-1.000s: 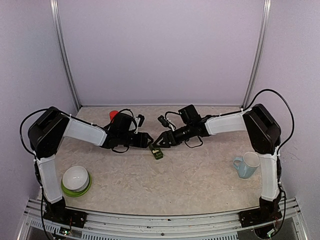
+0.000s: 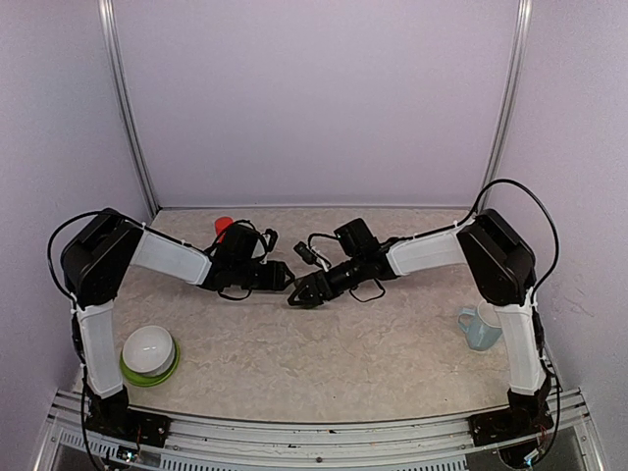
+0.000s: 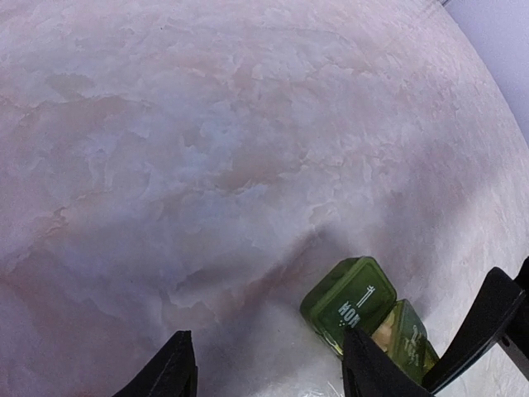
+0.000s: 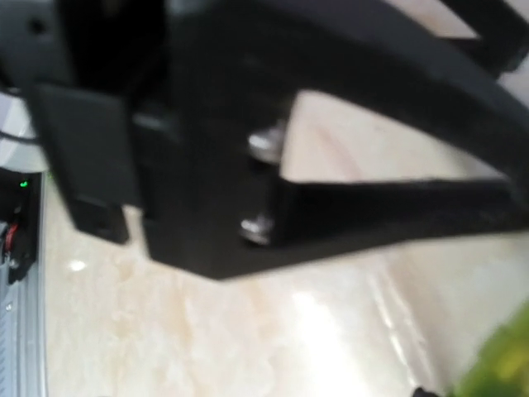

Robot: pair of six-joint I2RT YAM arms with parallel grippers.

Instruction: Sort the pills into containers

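A small green pill box [image 3: 348,303] with white lettering lies on the table near the middle. Beside its near lid, a second lid [image 3: 408,341] stands raised, with something pale showing under it. My left gripper is open just left of the box, nothing between its fingers. From the right, my right gripper [image 2: 304,297] comes over the box and covers most of it in the top view. One black tip of it reaches the box in the left wrist view. In the right wrist view the box [image 4: 502,364] is a green blur; whether those fingers are open is unclear.
A red container [image 2: 224,225] stands behind the left arm. The white bowl [image 2: 148,350] on a green plate [image 2: 173,371] is at front left, and a light blue mug [image 2: 480,330] at front right. Both grippers are very close together; the front middle of the table is clear.
My right gripper has moved left and toward the front, now over the pill box that showed clearly before. The left gripper has barely moved.
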